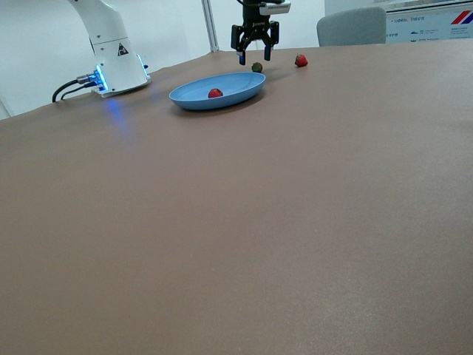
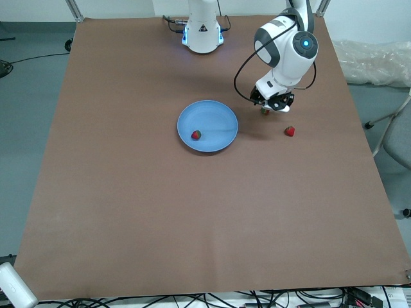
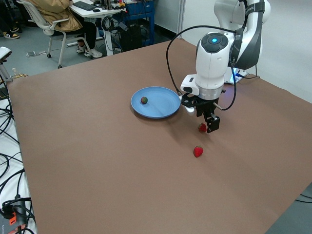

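My gripper (image 1: 254, 52) hangs above a strawberry (image 1: 257, 67), its fingers standing apart with nothing between them in the top view. That strawberry (image 3: 202, 127) sits just right of the blue plate (image 3: 155, 108) and is partly under the gripper in the left view. A second strawberry (image 2: 289, 131) lies farther out on the brown table (image 2: 205, 212). A third strawberry (image 2: 196, 135) rests on the plate (image 2: 208, 119), toward its left.
The arm's white base (image 2: 202, 35) with cables stands at the table's back. A chair (image 2: 398, 135) is beside the table. The large front part of the table is clear.
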